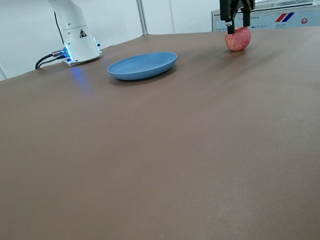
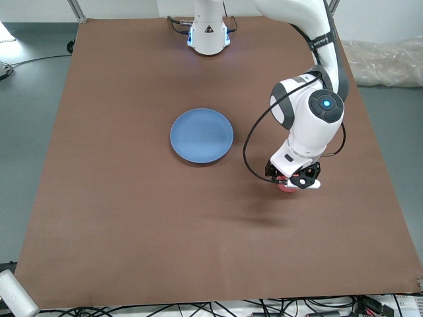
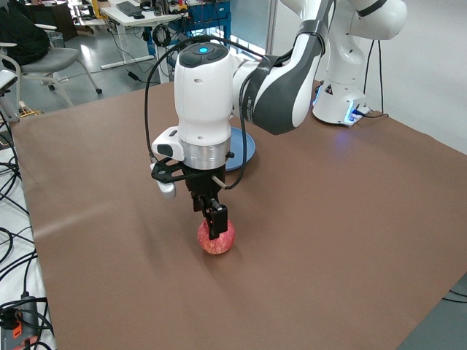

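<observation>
A red apple (image 1: 238,41) stands on the brown tabletop, mostly hidden under my wrist in the left view. My black gripper (image 1: 238,24) is directly over it in the top view, open, its two fingers at the apple's upper part; in the right view the gripper (image 3: 214,227) overlaps the apple (image 3: 217,243). A blue round plate (image 2: 201,135) lies apart from the apple, toward my base, and is partly hidden behind my arm in the right view.
The brown tabletop (image 2: 165,231) is otherwise clear. My white base (image 2: 209,33) with cables stands at the far edge. Cables and equipment (image 3: 22,321) lie beside the table.
</observation>
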